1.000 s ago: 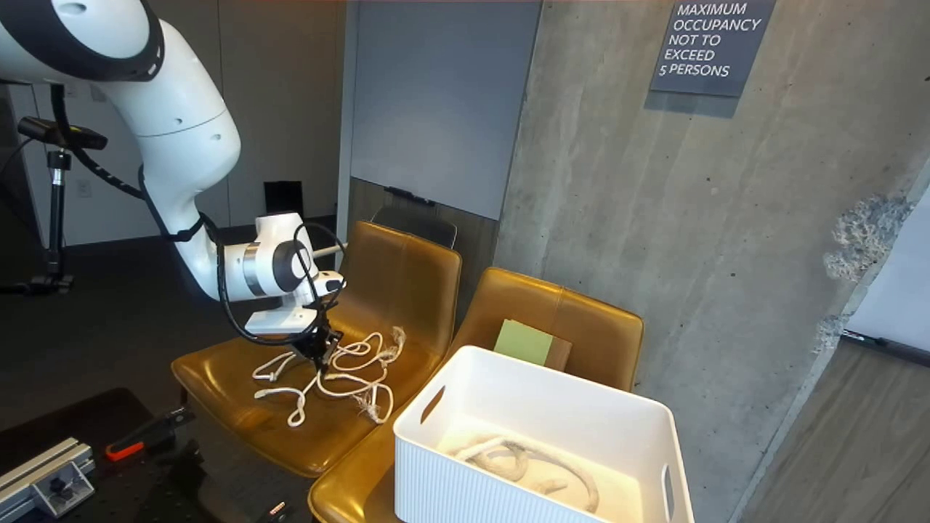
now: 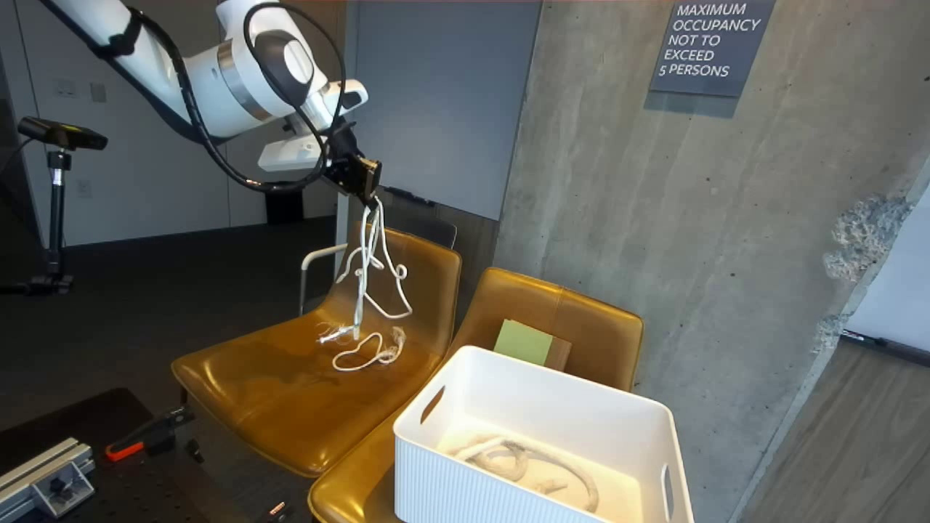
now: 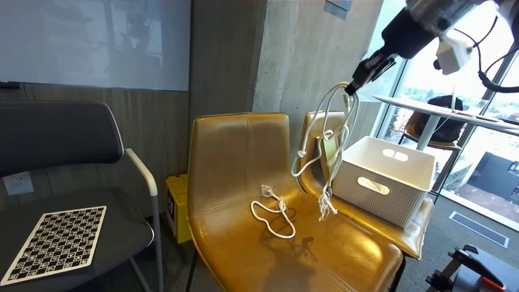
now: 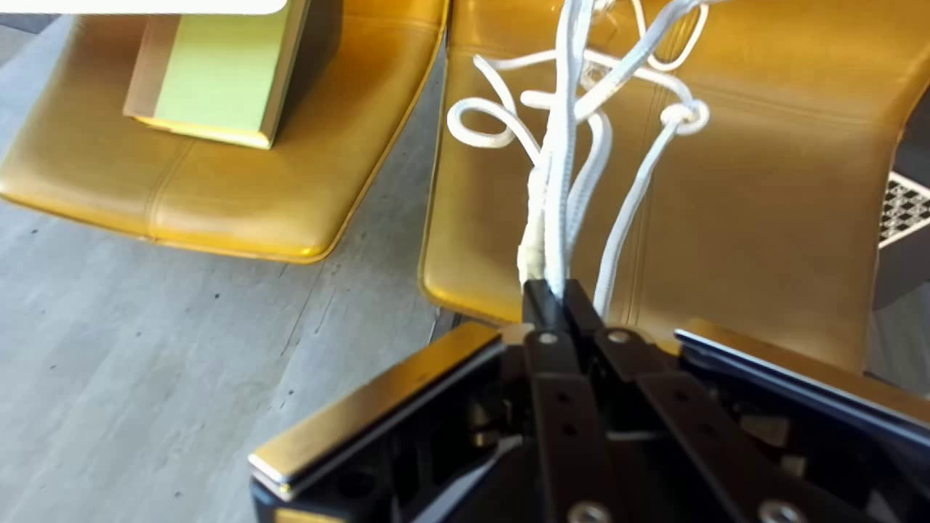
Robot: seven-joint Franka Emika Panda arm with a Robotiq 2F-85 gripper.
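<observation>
My gripper is shut on white rope (image 4: pixel 567 144), several strands of which meet between its fingertips. In exterior view 1 the gripper (image 2: pixel 373 199) is high over the left brown chair (image 2: pixel 261 375), and the rope (image 2: pixel 373 253) dangles from it with knots and frayed ends. A separate rope piece (image 3: pixel 275 214) with a frayed end lies on that chair's seat. The white bin (image 2: pixel 540 383) stands on the neighbouring chair, to the right in exterior view 1, and has ropes (image 2: pixel 506 457) lying on its floor.
Behind the bin, a green and brown book (image 2: pixel 523 341) leans against the chair back. A grey chair holding a checkered board (image 3: pixel 56 243) stands at the left in exterior view 2. A concrete wall (image 2: pixel 697 235) rises behind the bin.
My arm has risen from the left chair's seat, lifting most of the rope clear of it. One short rope piece stays on the seat; the bin has not moved.
</observation>
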